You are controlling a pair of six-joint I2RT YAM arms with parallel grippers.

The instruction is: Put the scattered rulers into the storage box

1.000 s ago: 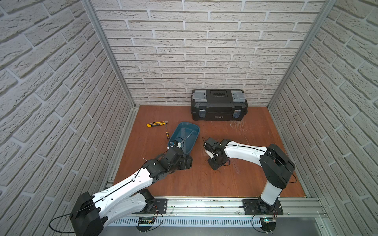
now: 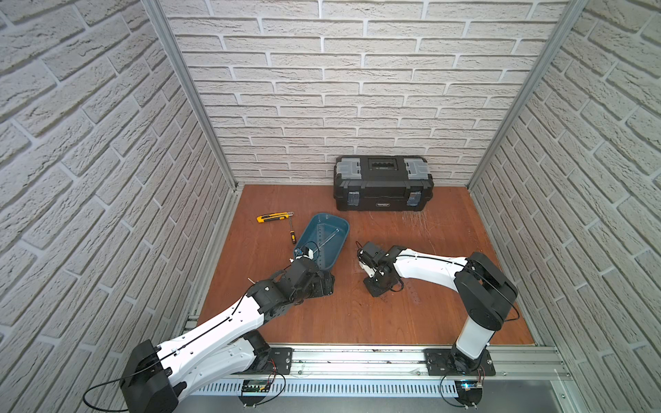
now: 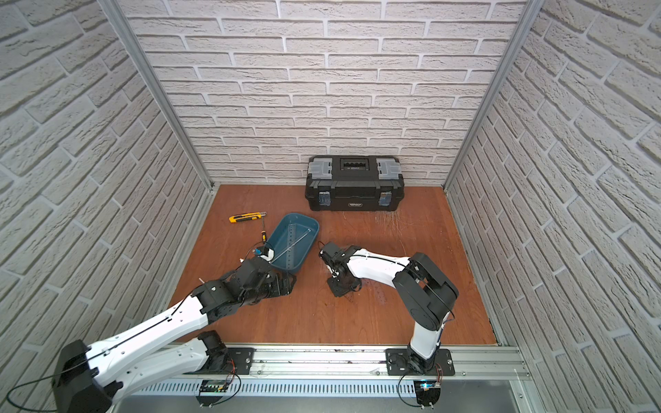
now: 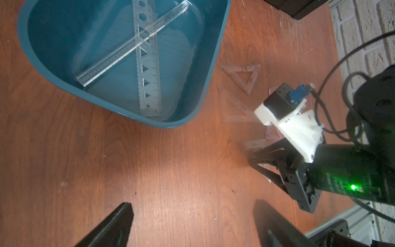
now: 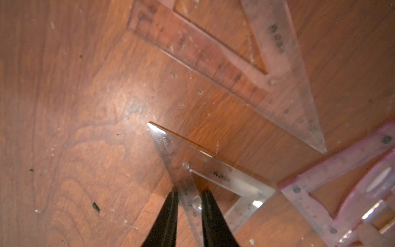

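In the right wrist view a clear triangular ruler [image 5: 214, 170] lies under my right gripper. Its fingers stand part open, one at each side of the ruler's long limb; contact cannot be made out. A larger clear triangle [image 5: 246, 82] lies above it, and a pink-edged ruler [image 5: 304, 181] to the right. Two clear rulers, a scalloped one [image 4: 148, 82] and a straight one [image 4: 111, 61], rest crossed inside the blue box [image 4: 205, 82]. My left gripper is open and empty, on the near side of the box.
A black toolbox [image 2: 383, 184] stands at the back of the table. A yellow cutter [image 2: 274, 216] and a screwdriver [image 2: 292, 232] lie left of the box. Another clear triangle [image 4: 240, 75] lies right of the box. Bare wood spreads in front of the box.
The left arm has shifted very slightly left. My right gripper is almost where it was, and the blue box has not moved.
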